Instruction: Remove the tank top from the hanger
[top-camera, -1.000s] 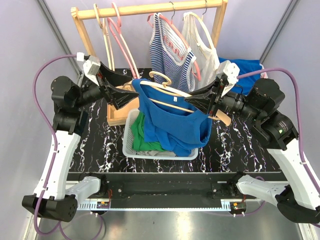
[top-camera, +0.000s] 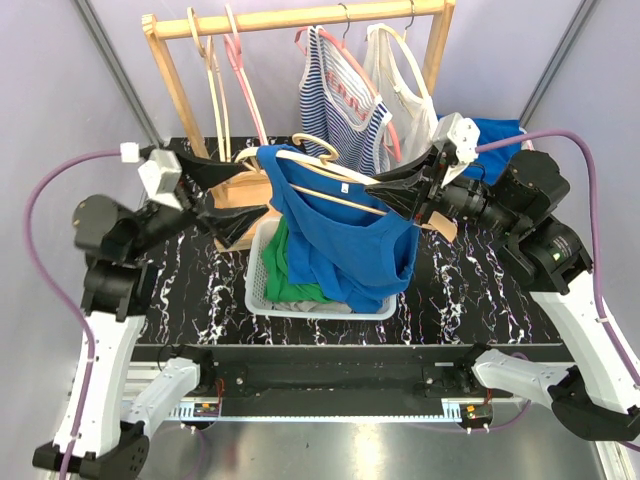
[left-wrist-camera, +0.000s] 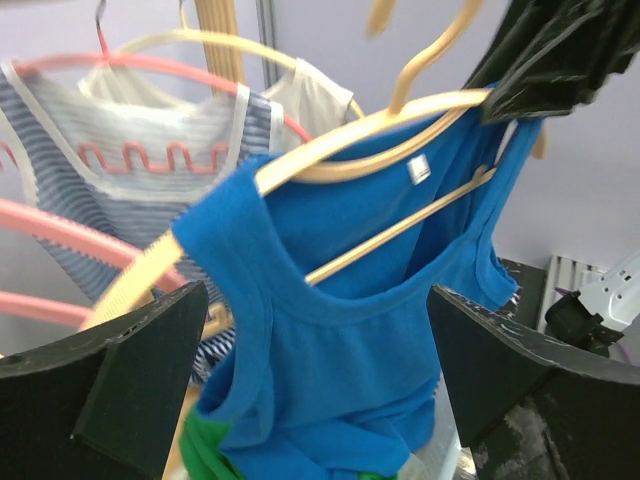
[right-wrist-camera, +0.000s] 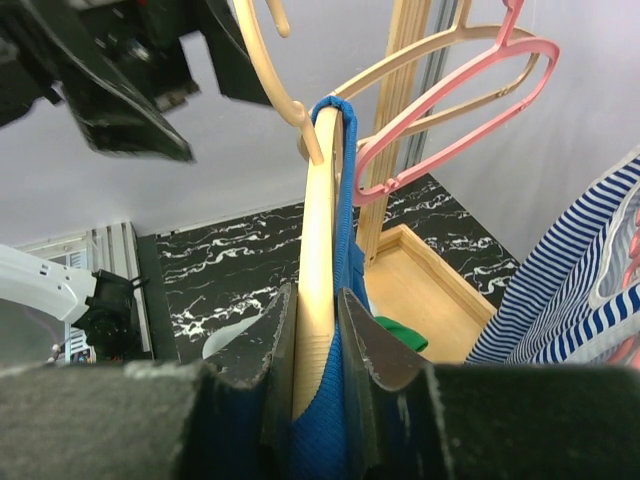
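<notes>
A blue tank top hangs on a pale wooden hanger, above a basket. My right gripper has its fingers around the hanger's right end and the blue cloth there; the right wrist view shows the hanger and blue fabric between them. At the other end, the blue strap still loops over the hanger's arm, whose bare tip pokes out past it. My left gripper stands open just left of that end, with nothing between its fingers.
Below is a white basket with a green cloth. Behind, a wooden rack bears empty hangers, a striped top and a white top. A wooden tray stands behind the left gripper.
My left arm has drawn back to the left, away from the hanger. The hanger and tank top have shifted slightly left; my right gripper has barely moved.
</notes>
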